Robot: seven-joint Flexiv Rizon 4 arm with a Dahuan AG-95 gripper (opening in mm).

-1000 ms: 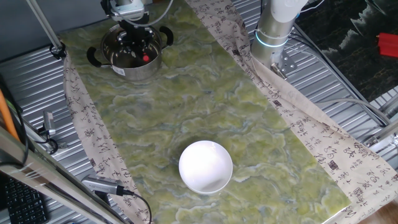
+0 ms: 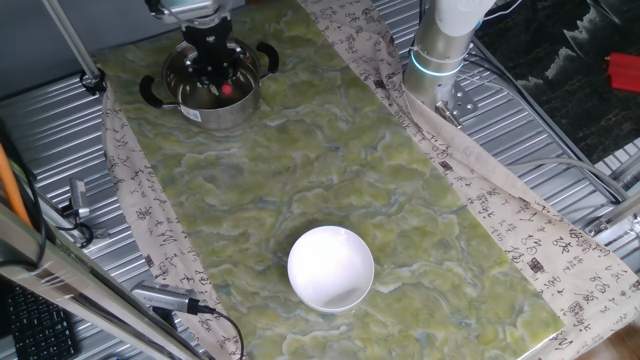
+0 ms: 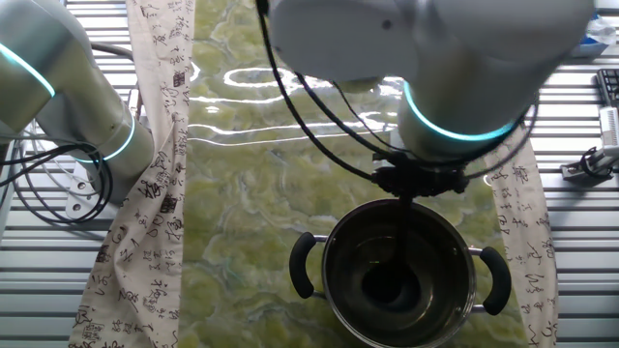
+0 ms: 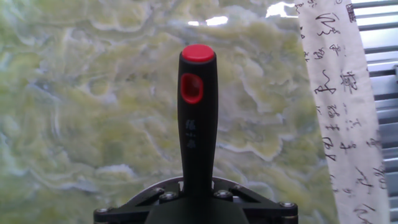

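Note:
A steel pot [image 2: 222, 116] with two black side handles stands at the far left end of the table in exterior view 1. My gripper is shut on the black handle [image 4: 198, 143] of a utensil, whose red end cap [image 4: 198, 53] points away from the fingers. From above, the gripper [image 3: 418, 179] hangs over the back rim of the pot [image 3: 334, 280]. The utensil's dark head [image 3: 390, 286] shows inside the pot; whether it touches the bottom I cannot tell. A white bowl [image 2: 330, 268] rests on the near part of the table, apart from the gripper.
Between pot and bowl, the green marbled tabletop [image 2: 270, 180] is clear. Patterned cloth [image 2: 480, 205] runs along the table's sides. A robot base [image 2: 437, 65] stands at the right edge, and a small device [image 2: 165, 298] with a cable lies at the left edge.
The gripper and the utensil's red end have shifted a little to the left over the pot in exterior view 1. Pot and bowl have stayed where they were.

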